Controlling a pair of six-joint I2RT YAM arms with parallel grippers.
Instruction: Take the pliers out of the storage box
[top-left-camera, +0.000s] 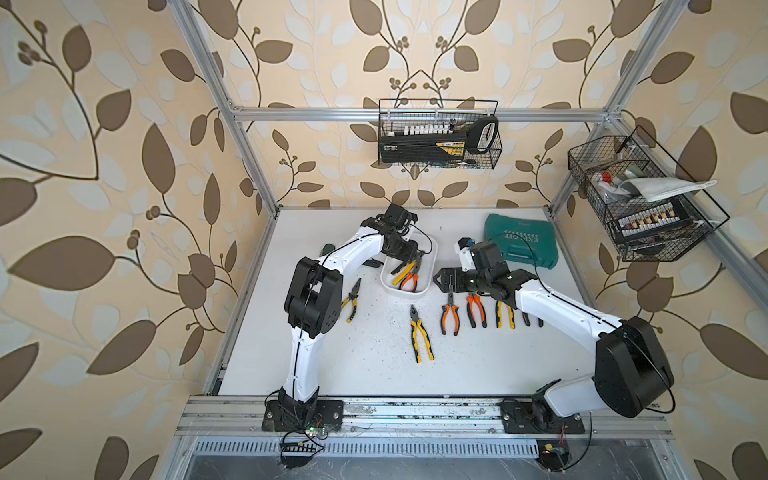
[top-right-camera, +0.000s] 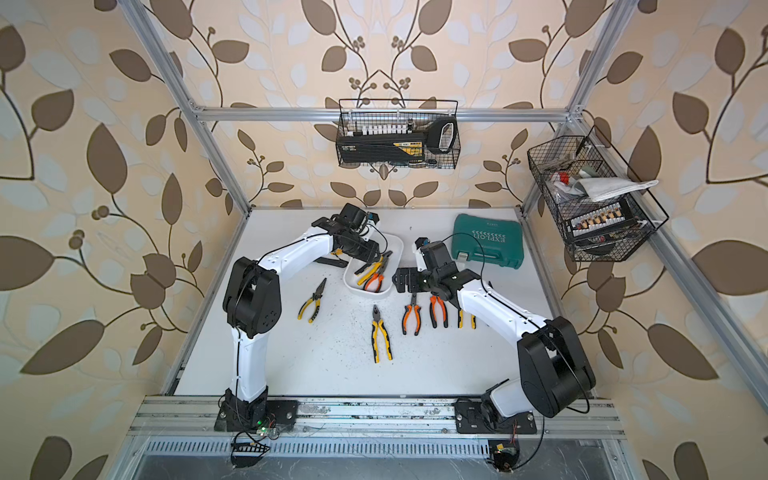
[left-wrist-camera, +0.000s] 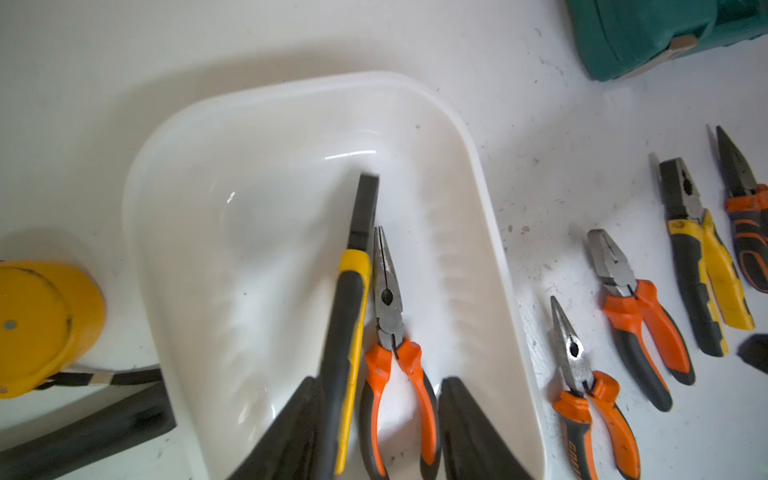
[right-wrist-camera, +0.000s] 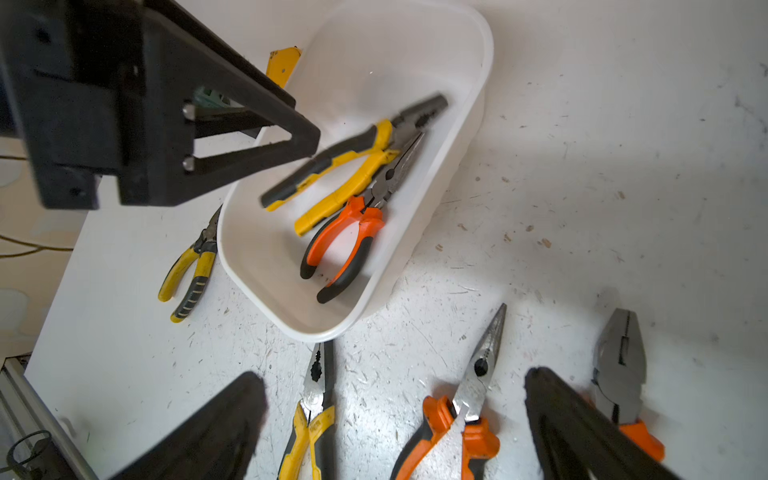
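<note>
Two pliers lie in the white storage box (left-wrist-camera: 472, 168). The yellow-and-black pliers (left-wrist-camera: 348, 320) are tilted on edge, one handle raised, close beside the orange-handled long-nose pliers (left-wrist-camera: 390, 320). Over the box, my left gripper has its fingers apart. The yellow-and-black handle passes near its left finger in the left wrist view; whether they touch I cannot tell. My right gripper is open and empty, low above the table just right of the box, above orange-handled pliers (right-wrist-camera: 473, 384) on the table.
More pliers lie in a row to the right: orange (left-wrist-camera: 628, 304), yellow-and-black (left-wrist-camera: 696, 248) and dark orange (left-wrist-camera: 748, 208). Yellow pliers (top-left-camera: 420, 332) are in front of the box, others (top-left-camera: 352, 301) to its left. A green case (top-left-camera: 520, 238) sits back right. The front table is otherwise clear.
</note>
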